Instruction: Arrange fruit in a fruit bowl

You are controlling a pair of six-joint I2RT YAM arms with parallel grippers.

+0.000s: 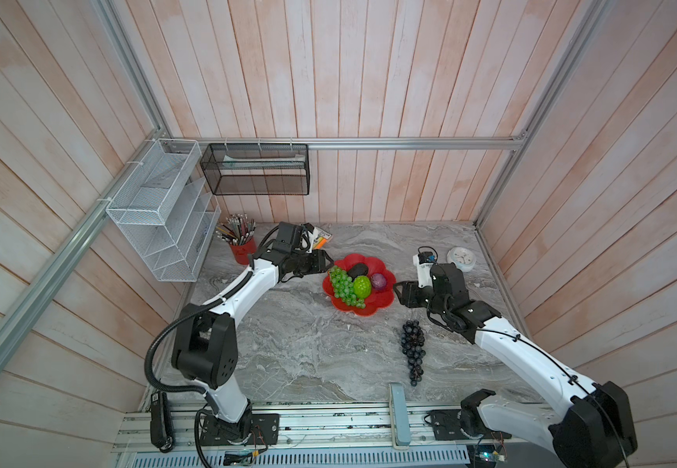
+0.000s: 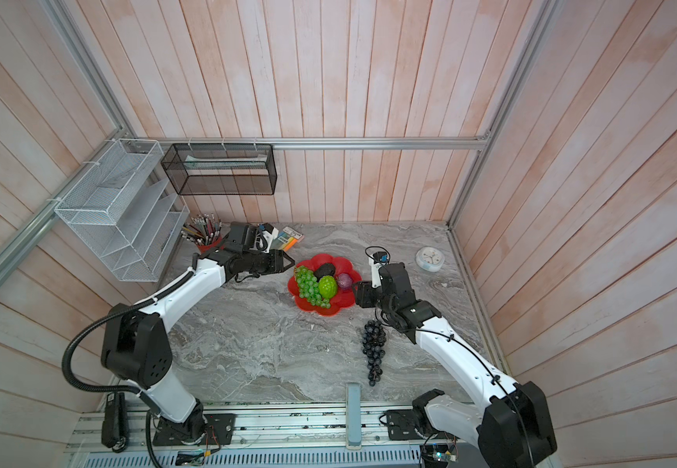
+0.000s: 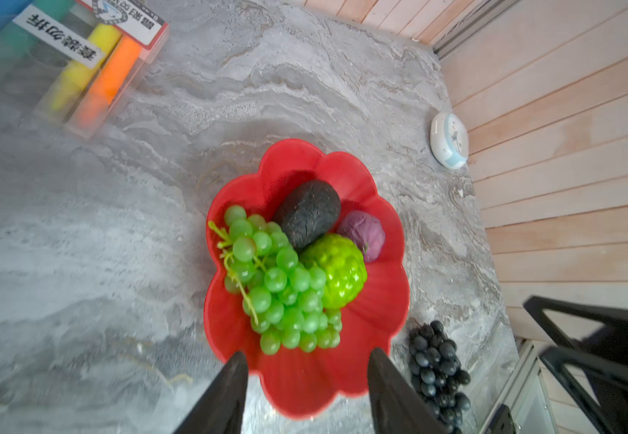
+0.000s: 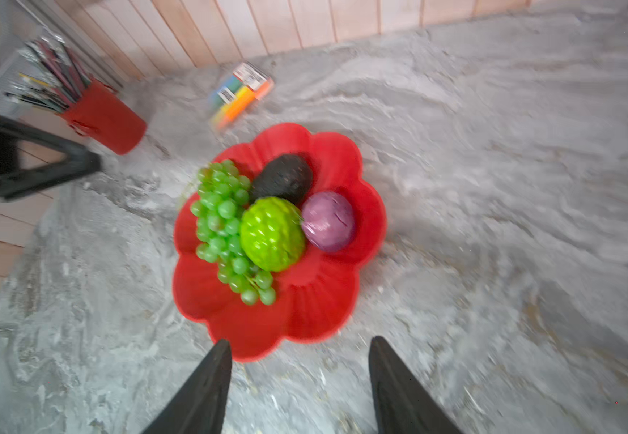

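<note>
The red scalloped bowl (image 1: pixel 365 307) holds green grapes (image 3: pixel 285 303), a dark avocado-like fruit (image 3: pixel 309 212), a bumpy green fruit (image 4: pixel 272 233) and a purple fruit (image 4: pixel 328 221). A bunch of black grapes (image 1: pixel 413 352) lies on the table in front of the bowl, to its right. At the bowl's left side my left gripper is part open and empty. My right gripper, likewise part open with nothing between its fingers, hovers at the bowl's right, behind the black grapes.
A red pen cup (image 1: pixel 244 251) and a clear box of coloured markers (image 3: pixel 89 79) stand at the back left. A white round object (image 1: pixel 461 259) sits at the back right. White wire shelves (image 1: pixel 168 214) line the left wall. The front middle of the table is bare.
</note>
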